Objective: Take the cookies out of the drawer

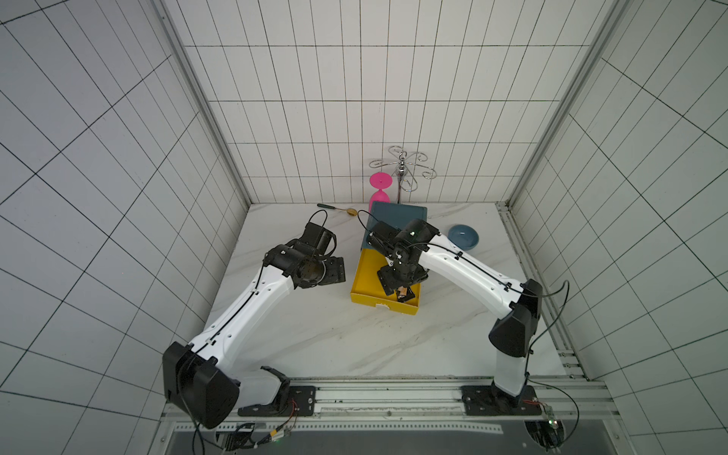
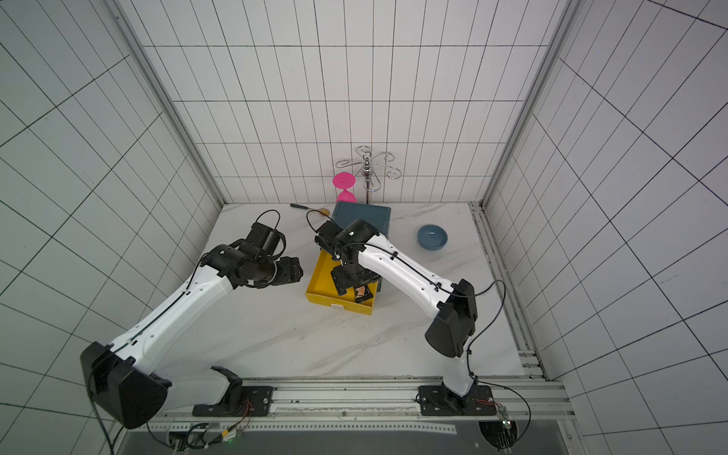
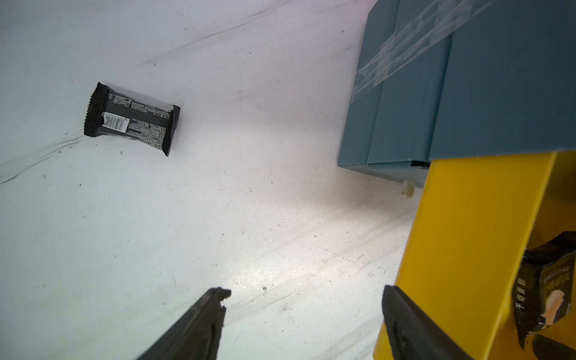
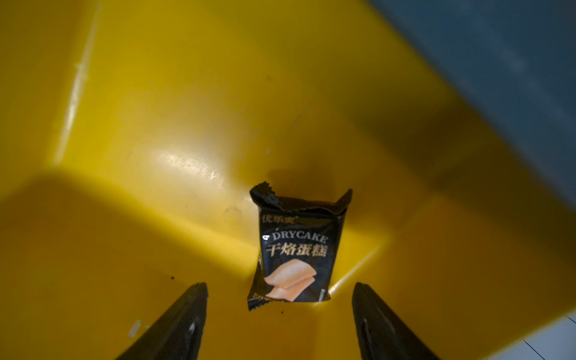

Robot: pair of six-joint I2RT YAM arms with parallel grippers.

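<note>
The yellow drawer [image 1: 362,286] is pulled out from its blue-grey cabinet [image 1: 377,216]. Inside lies a black cookie packet [image 4: 300,240] labelled DRYCAKE, near a drawer corner. My right gripper is over the drawer, open; the packet appears between and beyond its fingertips in the right wrist view, with nothing clamped. A second black packet [image 3: 133,120] rests on the table left of the cabinet, barcode side up; the left arm seems to hide it from the top views. Left of the drawer, my left gripper stands open and empty, its right finger close to the drawer's outer wall.
At the right stands a blue bowl [image 1: 462,236]. A dark-handled brush [image 1: 333,207], a pink stand [image 1: 380,180] and a metal rack [image 1: 402,163] are at the back. The table in front of the drawer is clear.
</note>
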